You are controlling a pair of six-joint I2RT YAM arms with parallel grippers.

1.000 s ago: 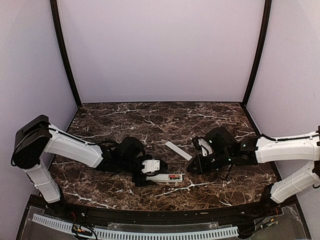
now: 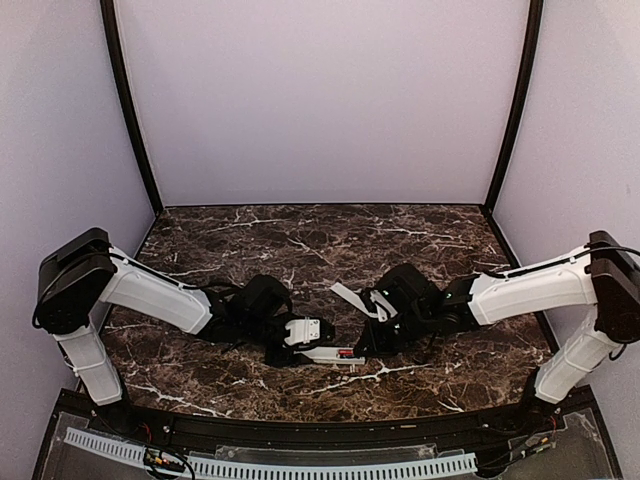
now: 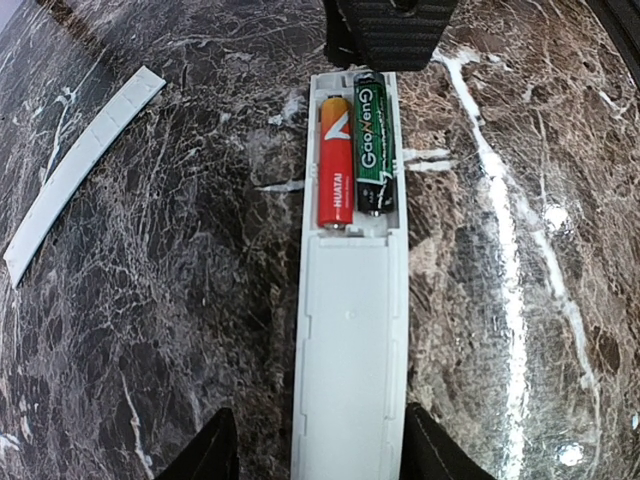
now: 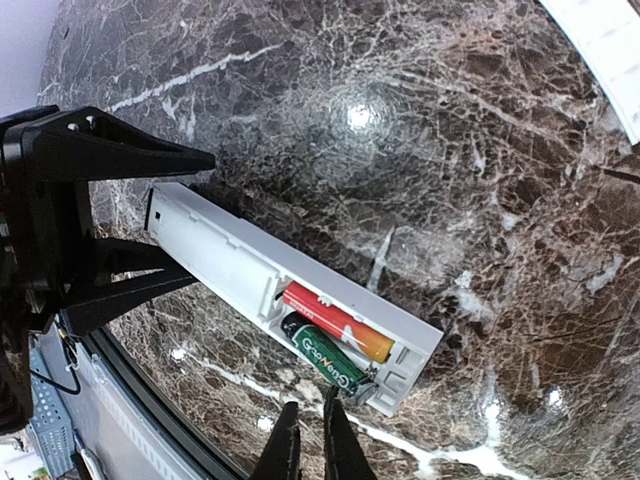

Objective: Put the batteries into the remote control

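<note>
The white remote lies on the marble table with a red battery and a green battery in its compartment; in the right wrist view the green one [image 4: 324, 352] is beside the red [image 4: 335, 315]. My left gripper [image 2: 305, 352] straddles the plain end of the remote; whether its fingers touch it I cannot tell. My right gripper is at the compartment end, fingertips close together by the green battery's end; whether they touch it is unclear.
The white battery cover [image 3: 85, 170] lies apart, behind the remote. The back of the table is clear; the front edge is close below the arms.
My right gripper has moved left and down to the remote's compartment end since a second ago. The left gripper has barely moved.
</note>
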